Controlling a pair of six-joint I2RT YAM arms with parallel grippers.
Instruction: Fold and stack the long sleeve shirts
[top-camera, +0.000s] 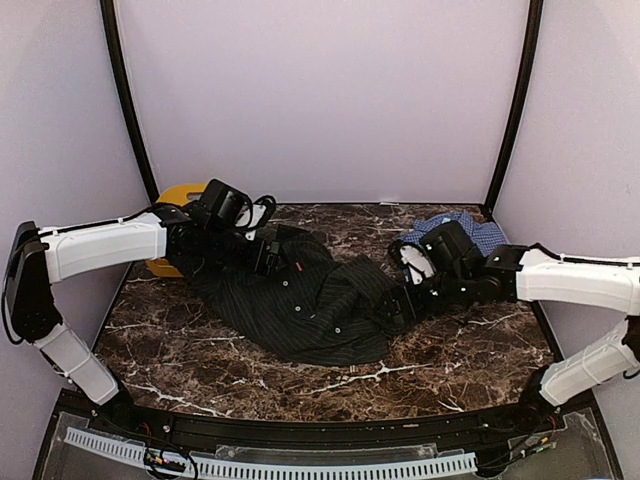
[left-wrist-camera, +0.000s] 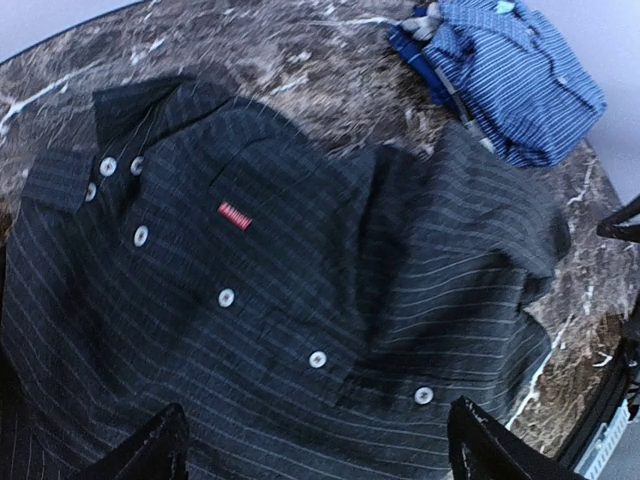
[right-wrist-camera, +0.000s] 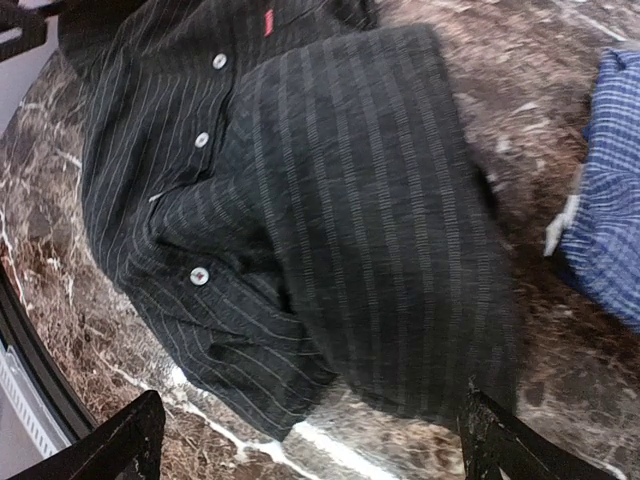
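Observation:
A dark pinstriped shirt (top-camera: 290, 310) with white buttons lies crumpled across the middle of the table, its buttoned front facing up. Over the shirt's left part hovers my left gripper (top-camera: 268, 262), open and empty. In the left wrist view the shirt's collar and a small red tag (left-wrist-camera: 235, 215) show beyond the open fingers (left-wrist-camera: 150, 450). At the shirt's right end my right gripper (top-camera: 402, 305) is open, above a sleeve-like fold (right-wrist-camera: 380, 220) that spreads in front of it in the right wrist view. Nothing is between the fingers of either one.
Blue checked folded shirts (top-camera: 485, 235) sit at the back right, partly hidden by the right arm. A yellow bin (top-camera: 180, 195) stands at the back left behind the left arm. The table's front strip (top-camera: 250, 385) is bare.

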